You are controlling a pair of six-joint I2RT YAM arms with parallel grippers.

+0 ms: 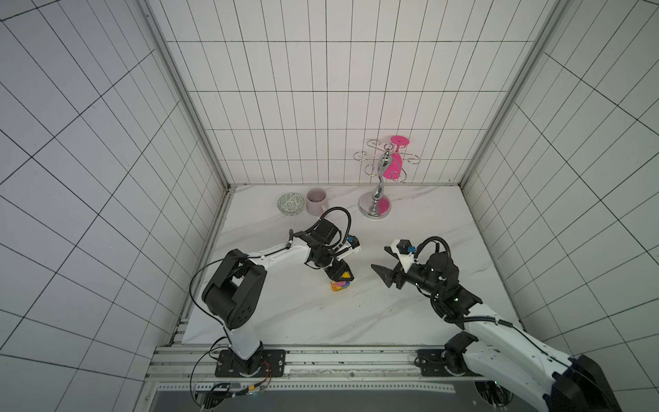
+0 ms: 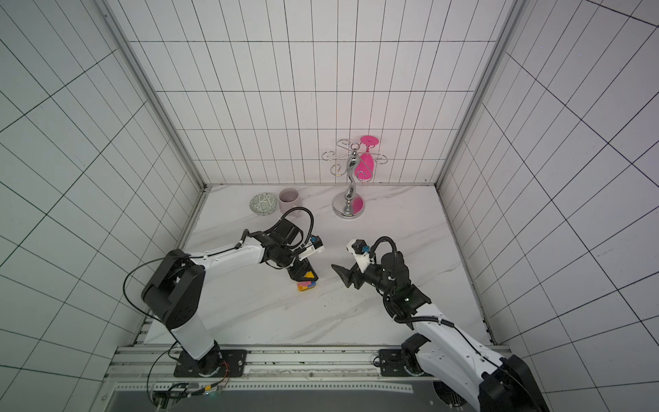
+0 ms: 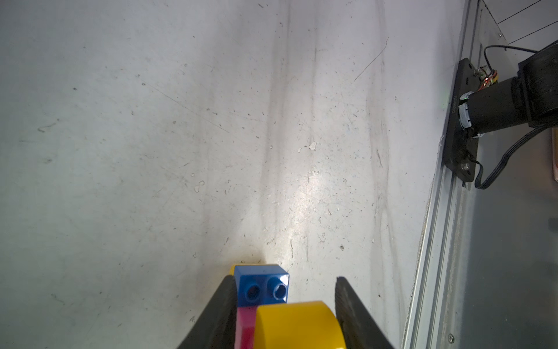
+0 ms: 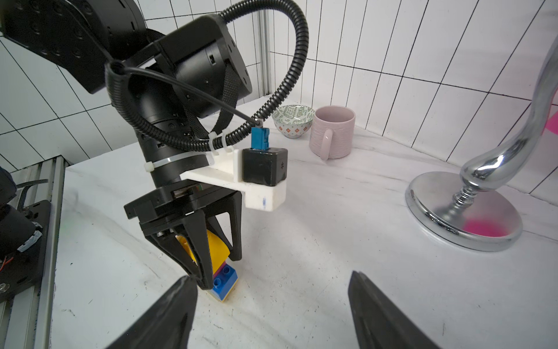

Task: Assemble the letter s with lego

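Observation:
A small lego stack stands on the table at centre left. Its yellow top brick (image 3: 299, 328) sits between the fingers of my left gripper (image 1: 342, 276), which come down on either side of it. In the left wrist view a gap shows between the right finger and the brick's upper edge; whether the lower parts touch is hidden. Beneath are a pink brick (image 3: 246, 327), a studded blue brick (image 4: 225, 281) and an orange-yellow base (image 2: 304, 287). My right gripper hangs open to the right of the stack, with nothing between its fingers.
At the back stand a patterned bowl (image 4: 293, 120), a pink mug (image 4: 332, 132) and a chrome stand (image 1: 374, 204) bearing a pink glass (image 1: 393, 164). The table's front and right areas are clear.

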